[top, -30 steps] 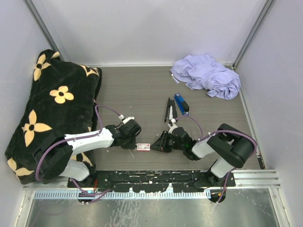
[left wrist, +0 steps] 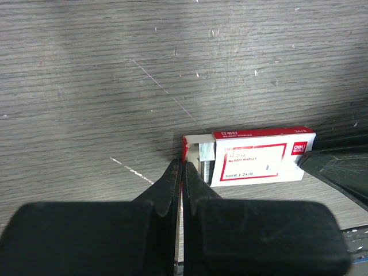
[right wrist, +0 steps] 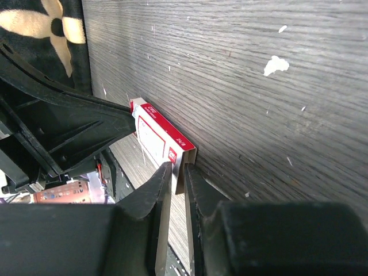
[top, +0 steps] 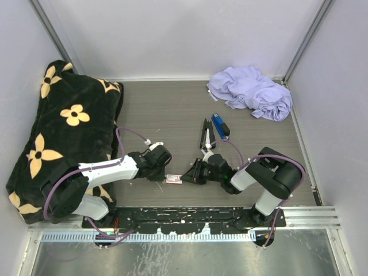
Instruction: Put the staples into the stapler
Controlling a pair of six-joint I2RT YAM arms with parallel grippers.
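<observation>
A red-and-white staples box (top: 173,179) lies on the table between my grippers. In the left wrist view, my left gripper is shut at the left end of the box (left wrist: 253,161), where the inner tray shows partly slid out with staples. In the right wrist view, my right gripper is at the box's other end (right wrist: 161,138), its fingers close together against that end; whether they grip it is hard to tell. The blue stapler (top: 219,125) and a long black piece (top: 207,132) beside it lie farther back.
A dark flowered cushion (top: 69,126) fills the left side. A lilac cloth (top: 253,92) is heaped at the back right. The back middle of the table is bare.
My right arm has shifted slightly at the box's right end. The left arm and the other objects look unchanged.
</observation>
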